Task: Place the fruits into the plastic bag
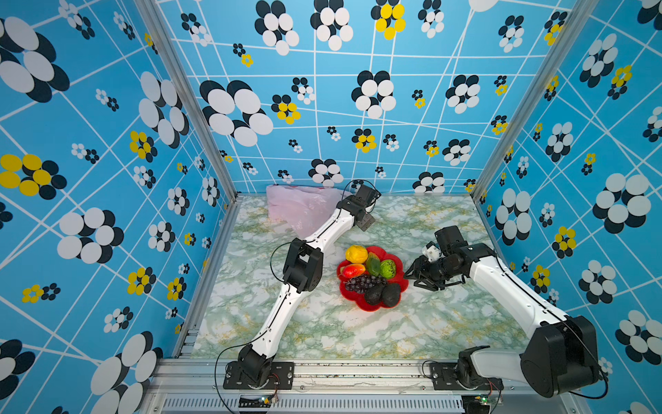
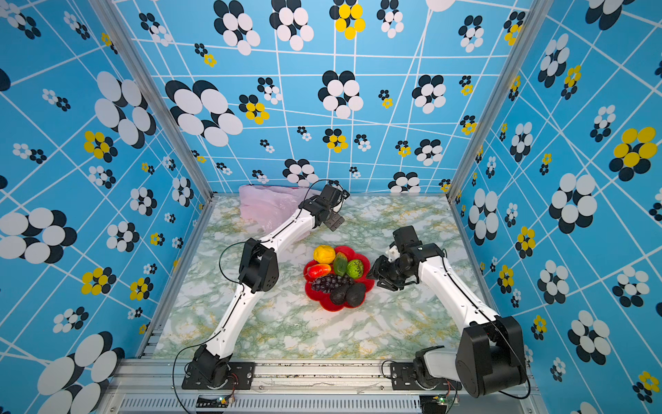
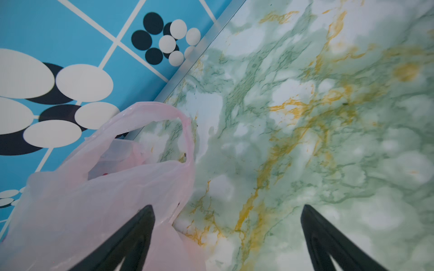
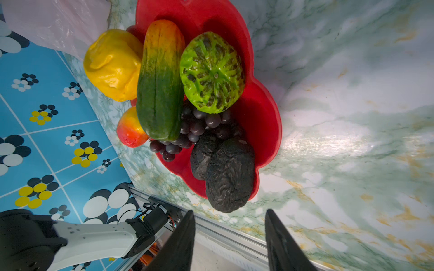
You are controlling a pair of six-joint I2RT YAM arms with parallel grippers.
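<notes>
A red flower-shaped plate (image 1: 400, 279) holds a yellow fruit (image 4: 113, 63), a red mango (image 4: 128, 128), a cucumber-like fruit (image 4: 158, 81), a green round fruit (image 4: 212, 72), dark grapes (image 4: 194, 126) and two dark fruits (image 4: 228, 176). A translucent pink plastic bag (image 3: 99, 216) lies crumpled at the back left. My open left gripper is beside the bag, over bare table. My right gripper stands just right of the plate, fingers apart, nothing between them.
The marble table (image 1: 441, 214) is clear at back right and around the plate. Patterned blue walls enclose the back and sides; a metal rail runs along the front edge.
</notes>
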